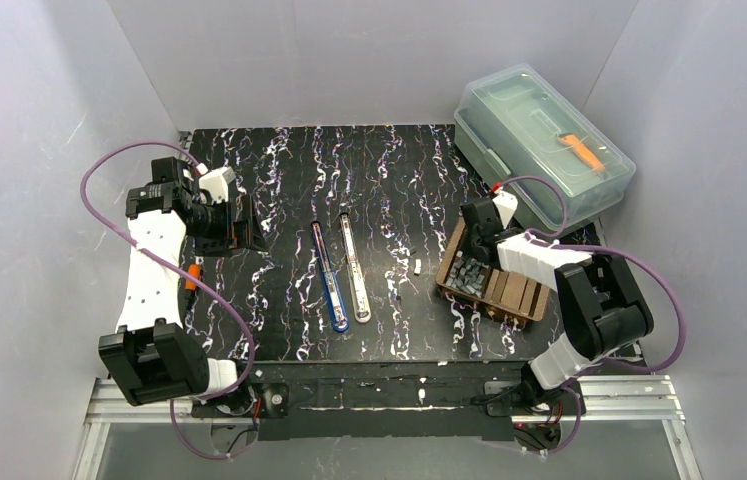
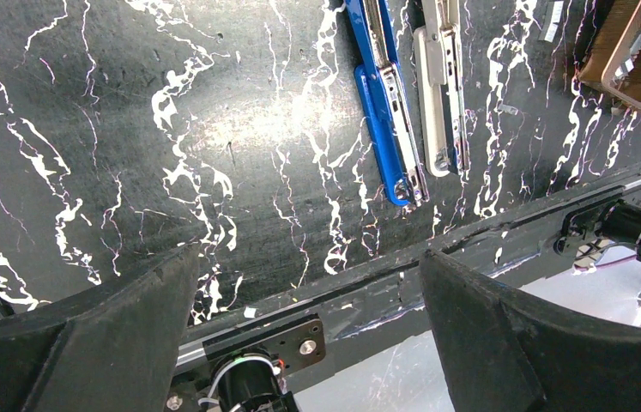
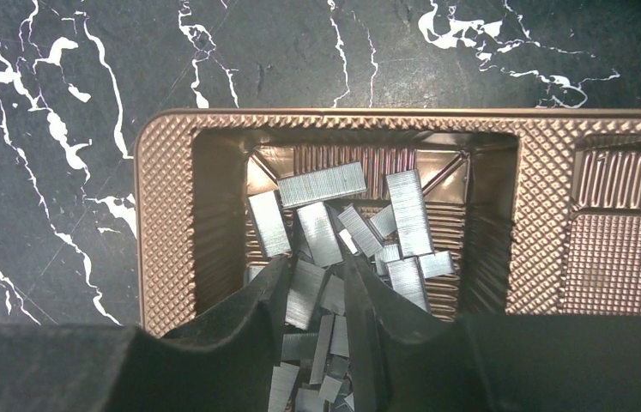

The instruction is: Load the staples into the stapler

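In the top view a blue stapler (image 1: pixel 329 278) and a white stapler (image 1: pixel 354 268) lie side by side mid-table, opened flat. Grey staple strips (image 3: pixel 321 232) are heaped in one compartment of the brown tray (image 3: pixel 166 215). My right gripper is over that heap, its fingers parted a little; strips show through the gap, and I cannot make out any strip gripped. Off to the left, my left gripper hangs wide open above bare table, with the blue stapler (image 2: pixel 385 107) and white stapler (image 2: pixel 438 94) ahead of it.
Behind the tray at the right stands a lidded clear green box (image 1: pixel 539 140) with an orange item inside. One small pale strip (image 1: pixel 417 267) lies between the staplers and the tray. An orange-handled tool (image 1: pixel 193 275) is beside the left arm. The table's back middle is free.
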